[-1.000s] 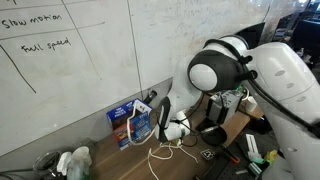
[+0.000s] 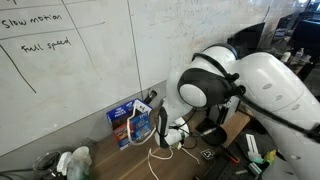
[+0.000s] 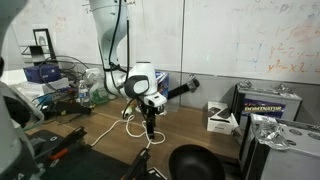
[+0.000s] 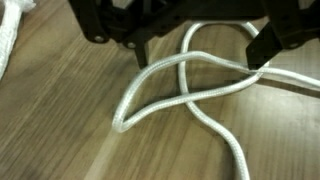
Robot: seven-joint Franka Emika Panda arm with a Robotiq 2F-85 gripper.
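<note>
A white rope [image 4: 186, 98] lies loosely on the wooden table, its strands crossing in a loop in the wrist view. My gripper is open above it, with dark fingers on either side of part of the loop. Whether the fingers touch the rope or the table cannot be told. In exterior view 2 the gripper [image 3: 150, 124] points down close to the tabletop, and the rope [image 3: 128, 126] spreads around and to the left of it. The same rope [image 2: 161, 156] shows below the arm in exterior view 1.
A black pan [image 3: 196, 160] stands to the right of the gripper in exterior view 2. Farther back are a small white box [image 3: 220, 117] and a large grey case [image 3: 264, 104]. A blue and red box [image 2: 130, 121] leans by the whiteboard. Bare table shows around the rope.
The arm has shifted slightly, with its lower part a little farther left in exterior view 1. The rope looks the same.
</note>
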